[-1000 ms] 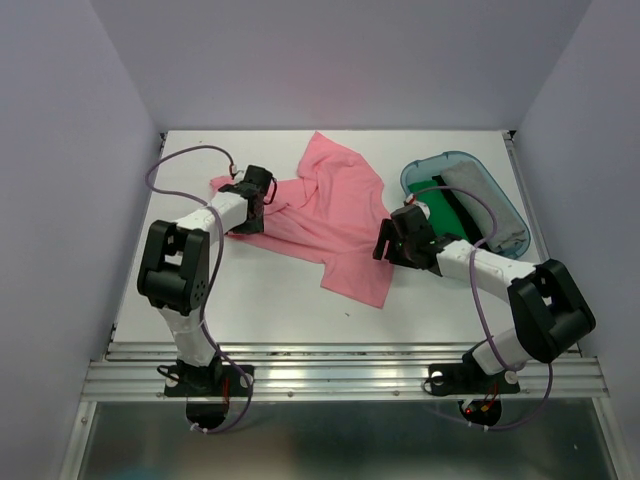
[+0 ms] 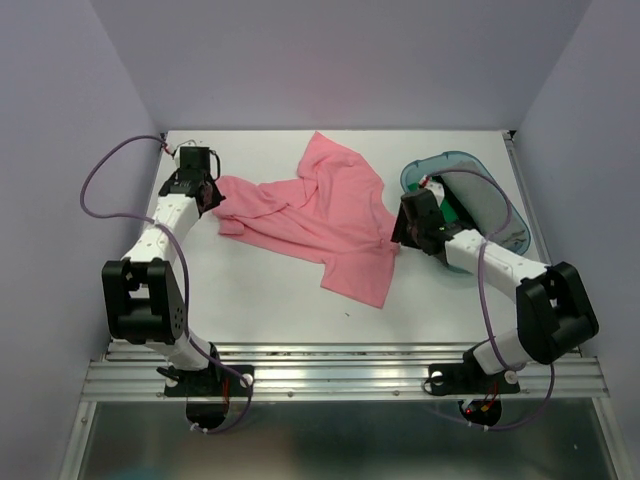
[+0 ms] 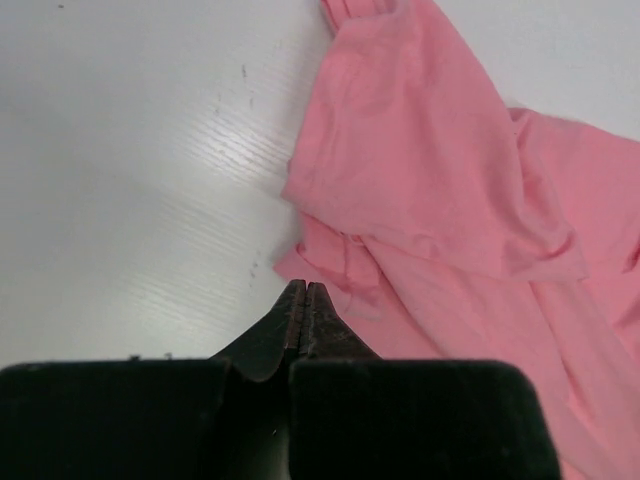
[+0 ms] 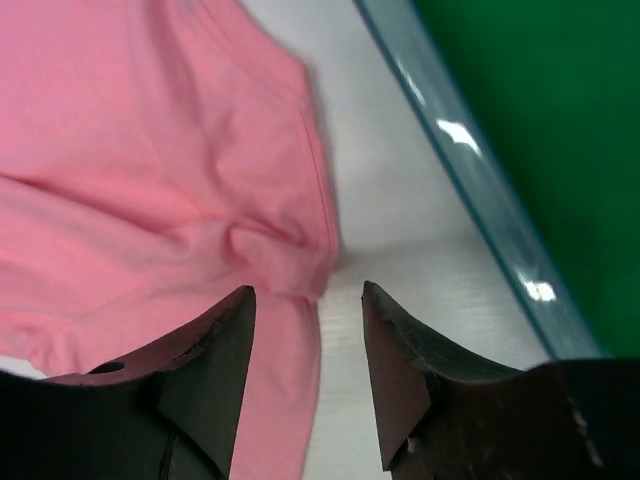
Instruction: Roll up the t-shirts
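Observation:
A pink t-shirt (image 2: 335, 215) lies spread and wrinkled across the middle of the white table, with folds running along its left part. At its left end stands my left gripper (image 2: 216, 204). In the left wrist view that gripper is shut, its tips at the edge of the pink cloth (image 3: 430, 170), with nothing showing between them. My right gripper (image 2: 396, 238) is at the shirt's right edge. Seen from the right wrist, its fingers stand apart, the gripper being around a bunched corner of the cloth (image 4: 290, 265) without pressing on it.
Close by the right arm, a blue-rimmed bin (image 2: 432, 163) holds a grey cloth (image 2: 478, 195) and a green one. Its rim (image 4: 470, 170) runs just right of the right gripper. The table's front part (image 2: 260, 300) is bare.
The left gripper has moved left and away from the shirt's middle to its left end. My right gripper has shifted slightly right, and its fingers look closer together. The shirt lies almost unchanged.

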